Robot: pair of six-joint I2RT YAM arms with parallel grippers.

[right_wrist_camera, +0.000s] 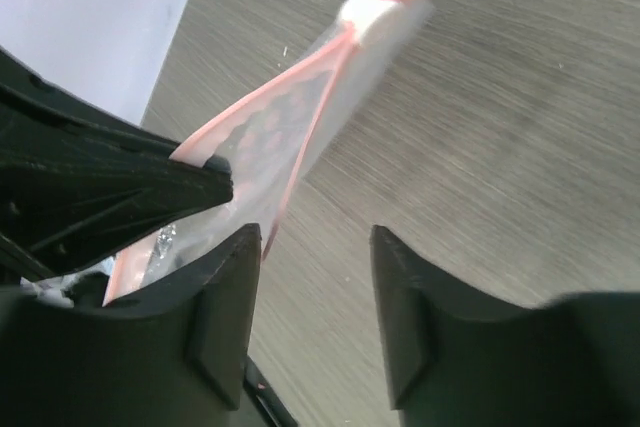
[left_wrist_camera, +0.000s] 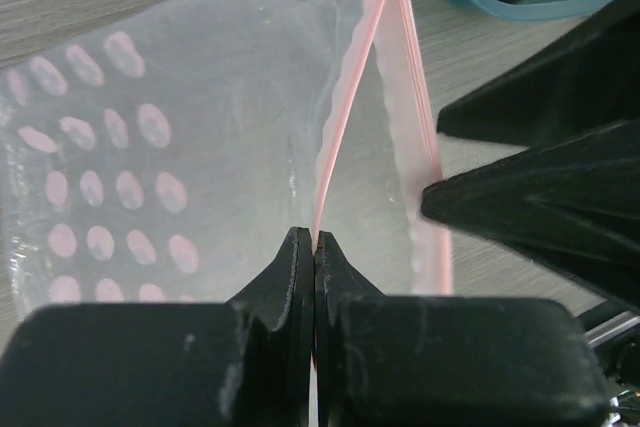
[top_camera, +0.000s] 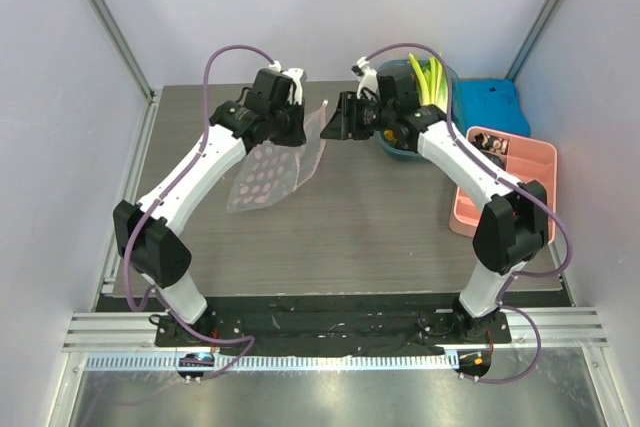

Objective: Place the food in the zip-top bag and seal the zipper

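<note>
A clear zip top bag (top_camera: 265, 179) with pink dots has its pink-edged mouth parted. My left gripper is shut on one lip of that mouth, the pink edge (left_wrist_camera: 345, 107) rising from between its fingertips. Beside the other lip, my right gripper stands open; in the right wrist view a pink edge passes by its left finger (right_wrist_camera: 235, 272), and the gap between the fingers is empty. A white slider (right_wrist_camera: 367, 9) sits at the bag's far corner. Food, including a green-and-yellow leafy bunch (top_camera: 428, 83), lies in the blue bowl (top_camera: 455, 112), partly behind the right arm.
The pink divided container (top_camera: 530, 162) stands at the right, and a blue cloth (top_camera: 495, 107) lies behind it. Bare table (top_camera: 330, 247) fills the front and middle. Both grippers are very close together at the bag's mouth.
</note>
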